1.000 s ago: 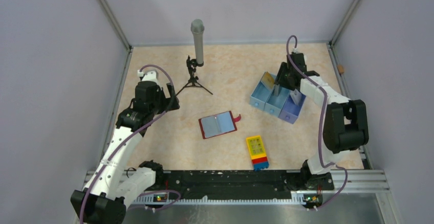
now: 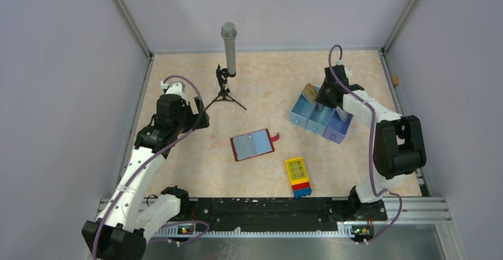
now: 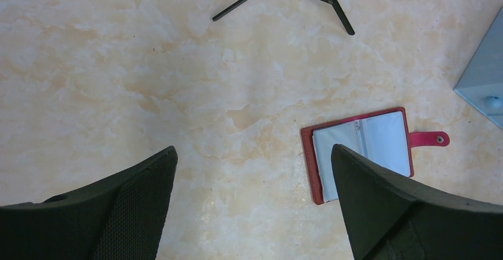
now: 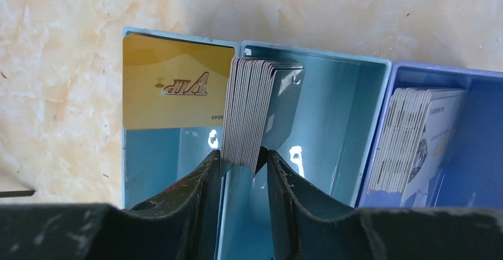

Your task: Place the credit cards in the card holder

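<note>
The card holder (image 2: 252,145) lies open on the table, with a dark red edge, pale clear sleeves and a red snap strap (image 3: 428,139). A stack of cards (image 4: 252,102) leans on edge in the middle compartment of the blue trays. My right gripper is open, its fingertips on either side of the stack's near end; whether they touch it cannot be told. A gold VIP card (image 4: 172,82) lies in the left tray, and more cards (image 4: 409,138) stand in the purple-blue tray. Left of the holder, my left gripper stands open and empty above bare table.
The trays (image 2: 316,124) sit side by side at the right. A microphone on a black tripod (image 2: 223,88) rises behind the holder. Toy blocks (image 2: 298,174) in yellow, red and blue lie near the front edge. Bare table separates holder and trays.
My right gripper has shifted slightly to the left and forward in the top view, in over the middle tray. The left arm and the holder have stayed still.
</note>
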